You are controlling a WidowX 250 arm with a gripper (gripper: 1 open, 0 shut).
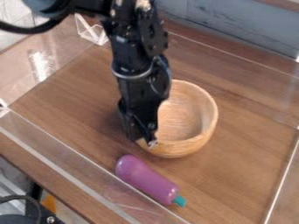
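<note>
My black gripper (142,131) points down at the near-left rim of a light wooden bowl (187,118), its tips at or just inside that rim. It looks shut, and I see nothing clearly held; the arm hides the bowl's left part. A purple bottle (145,180) with a teal tip lies on its side on the wooden table, below the bowl toward the front.
The wooden table (239,157) is clear to the right of the bowl and at the left. Clear barrier strips run along the front-left and right edges. A pale blue wall (233,31) stands at the back.
</note>
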